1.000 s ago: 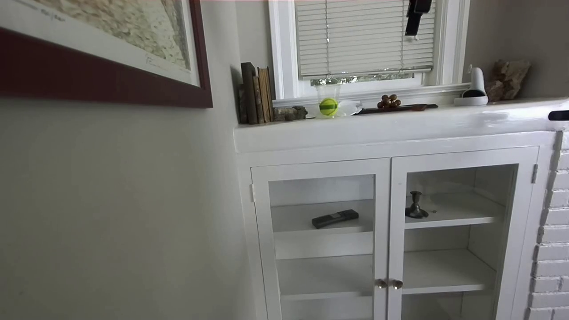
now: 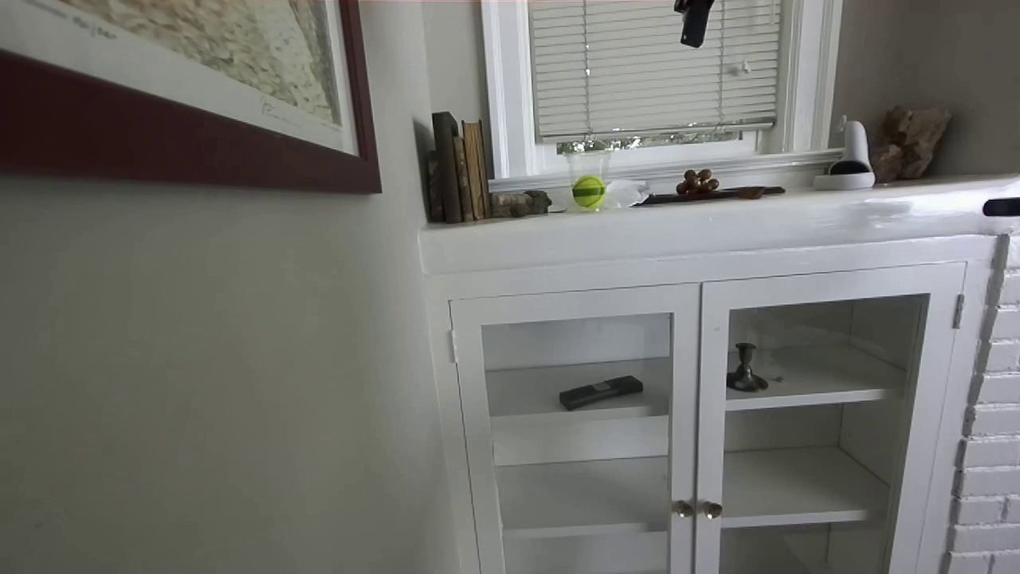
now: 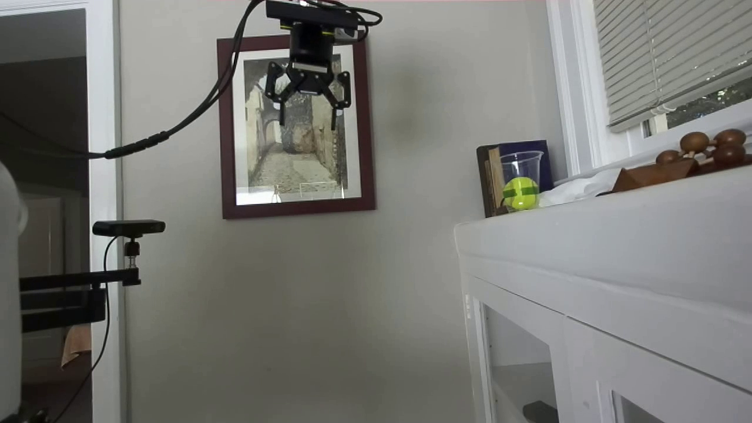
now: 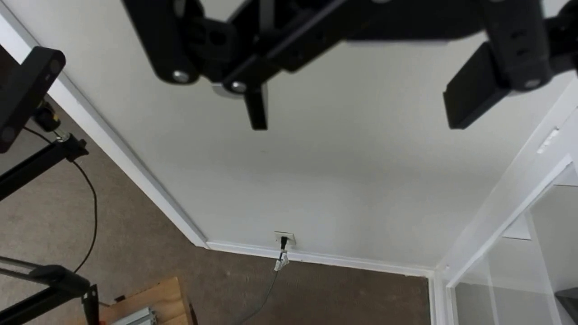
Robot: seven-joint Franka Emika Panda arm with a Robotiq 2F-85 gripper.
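My gripper [image 3: 308, 127] hangs high in front of the framed picture, pointing down, its fingers spread and only air between them. In the wrist view its dark fingers [image 4: 257, 110] stand wide apart against the bare wall. Exterior view 1 catches just one finger [image 2: 696, 24] at the top, before the window blind. On the white ledge [image 2: 669, 229] a yellow-green ball [image 2: 589, 192] sits in a clear cup [image 3: 532, 163]. Beside the cup lies crumpled clear plastic [image 2: 626, 194]; farther right is a cluster of brown wooden balls [image 2: 698, 182]. The gripper is well apart from all of these.
Books [image 2: 459, 171] stand at the ledge's left end; a white device [image 2: 851, 161] and a rock [image 2: 913, 142] are at its right. Below, the glass-doored cabinet [image 2: 685, 411] holds a dark remote [image 2: 600, 392] and a candlestick [image 2: 747, 368]. A camera on a stand [image 3: 129, 228] is at the left.
In exterior view 1 the gripper's visible finger has moved left and up, and less of the gripper shows at the top edge. The things on the ledge and in the cabinet are unmoved.
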